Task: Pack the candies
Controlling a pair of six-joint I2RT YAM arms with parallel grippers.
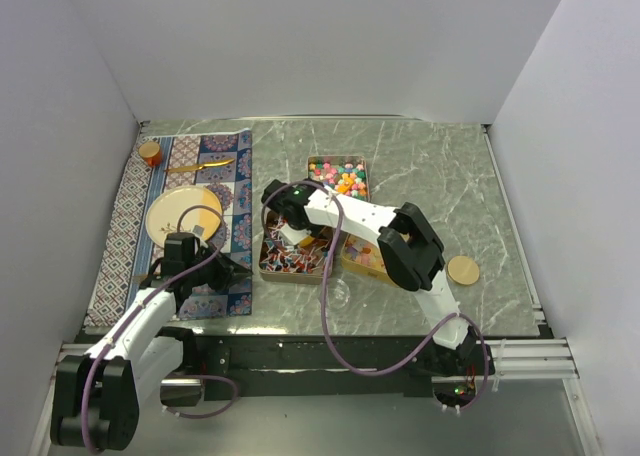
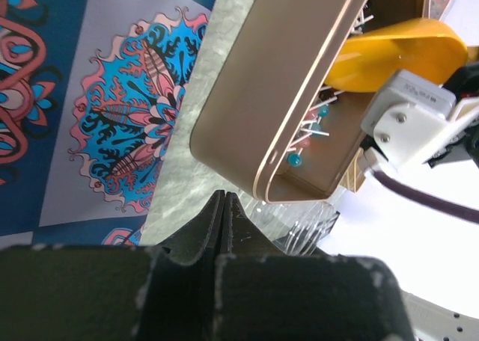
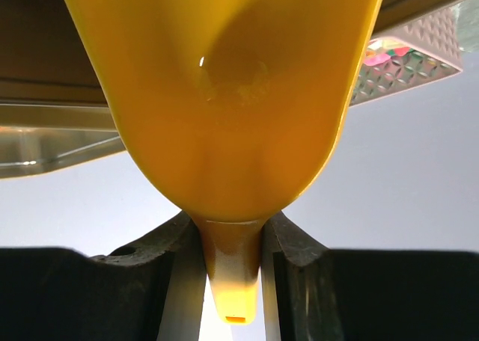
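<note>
A yellow scoop (image 3: pixel 232 117) has its narrow handle between the fingers of my right gripper, which is shut on it. In the left wrist view the scoop (image 2: pixel 397 54) reaches into a brown-gold tin (image 2: pixel 258 79) that holds candies on white sticks (image 2: pixel 305 128). From above, this tin (image 1: pixel 290 277) lies under the right arm, and the scoop (image 1: pixel 305 241) shows only in part. My left gripper is shut, nothing showing between its fingers, over the cloth's right edge beside the tin.
A tin of colourful round candies (image 1: pixel 338 159) stands behind, and a yellowish tin of candies (image 1: pixel 362 252) sits to the right. A clear glass (image 1: pixel 338 294) is near the front. The plate (image 1: pixel 170 232), knife (image 1: pixel 200 166) and cup (image 1: pixel 150 153) rest on the patterned cloth (image 1: pixel 108 246).
</note>
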